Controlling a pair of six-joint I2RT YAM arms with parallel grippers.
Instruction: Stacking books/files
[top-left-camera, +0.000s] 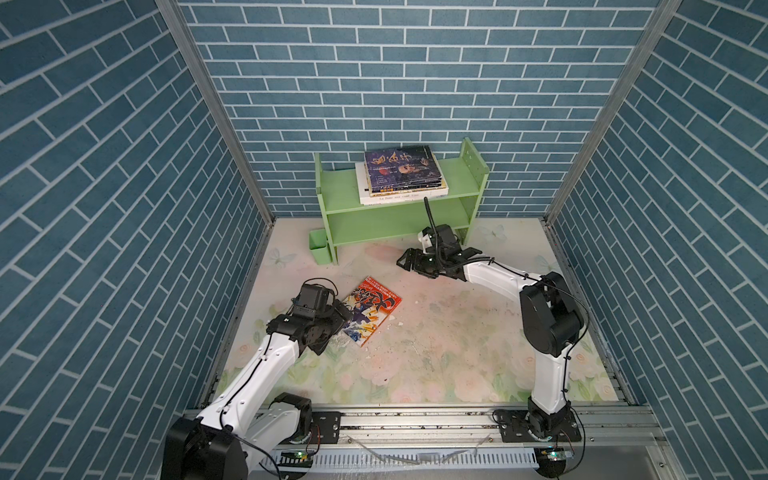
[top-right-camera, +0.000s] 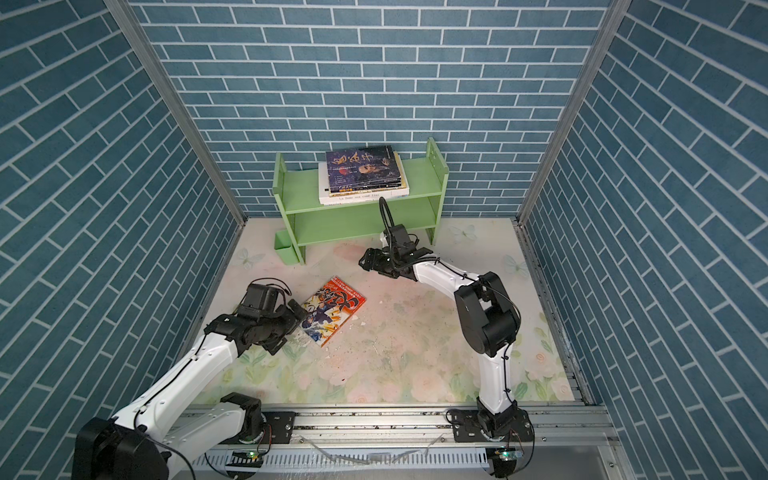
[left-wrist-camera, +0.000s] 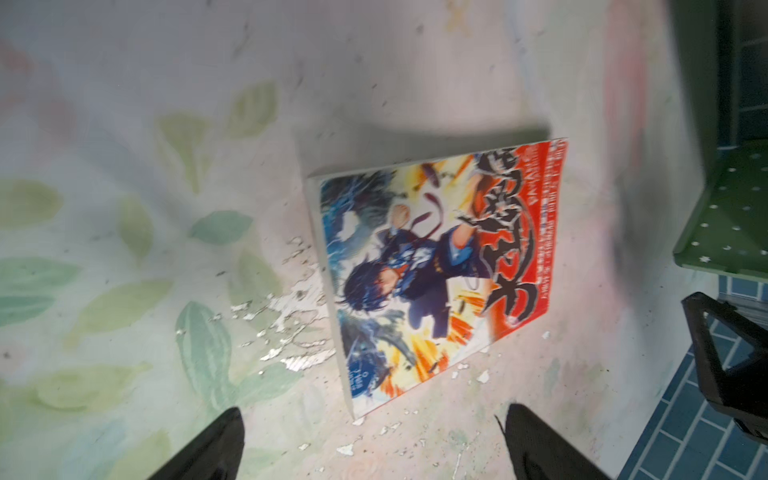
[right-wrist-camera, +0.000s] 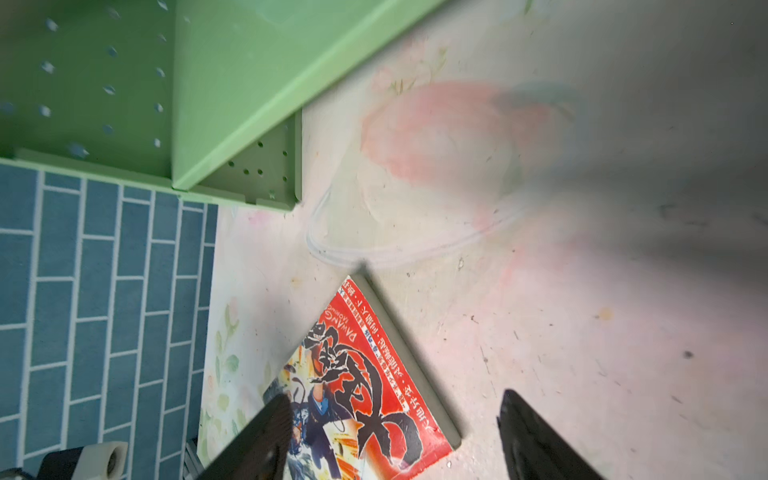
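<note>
A red comic book (top-left-camera: 371, 308) with colourful cover art lies flat on the floral tabletop, fully seen in the left wrist view (left-wrist-camera: 432, 272). My left gripper (top-left-camera: 336, 320) is open just left of it, over its lower-left side. My right gripper (top-left-camera: 412, 261) is open above the table, beyond the book's upper-right corner, with nothing between its fingers; the book (right-wrist-camera: 360, 384) shows below it in the right wrist view. A pile of books (top-left-camera: 400, 168) rests on the top shelf of the green rack (top-left-camera: 336, 192).
The rack stands at the back against the tiled wall; its lower shelf (top-left-camera: 384, 228) is empty. A small green bin (top-left-camera: 318, 246) is beside its left leg. The table's front and right parts are clear apart from small white flecks near the book.
</note>
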